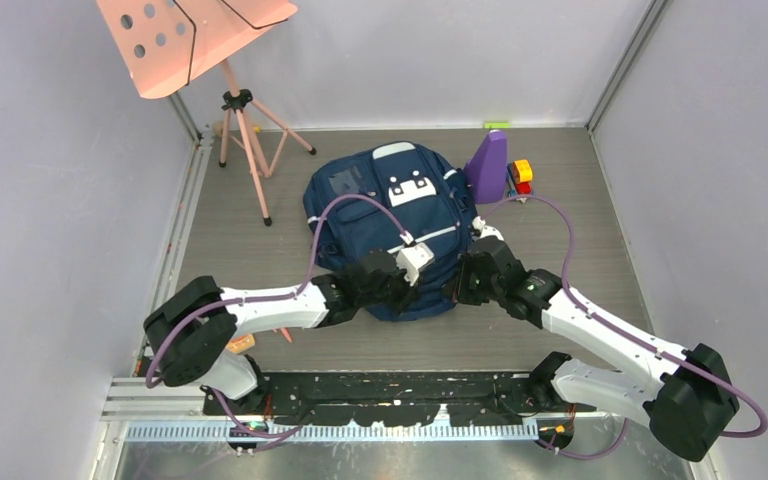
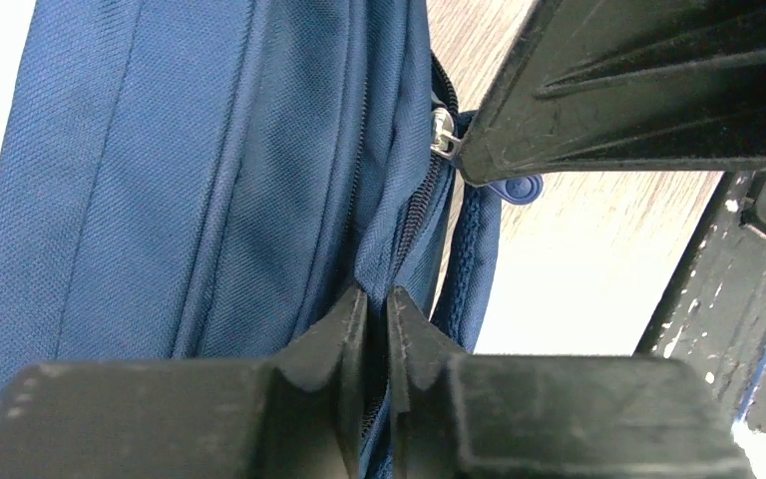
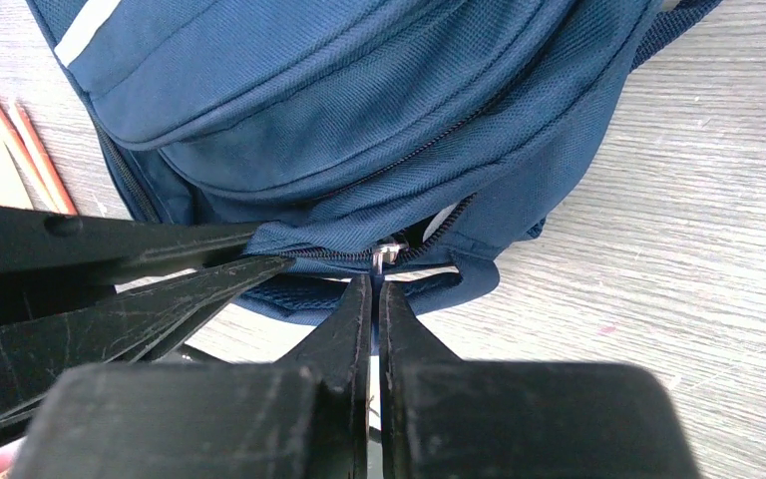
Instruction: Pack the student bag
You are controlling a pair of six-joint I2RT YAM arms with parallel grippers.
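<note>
The navy backpack point(image 1: 390, 190) lies on the table, both grippers at its lower front edge. In the left wrist view my left gripper has its fingertips close around a fabric edge beside a zipper point(image 2: 417, 205); how tightly they close cannot be told. My right gripper is shut on the metal zipper pull point(image 3: 387, 254), in the right wrist view. The other gripper's black fingers reach into that view from the left, against the fabric.
A purple holder point(image 1: 487, 165) and yellow-red object point(image 1: 521, 172) stand right of the bag. A pink music stand point(image 1: 245, 130) is at back left. Pencils point(image 3: 32, 150) lie on the left. The table's front right side is clear.
</note>
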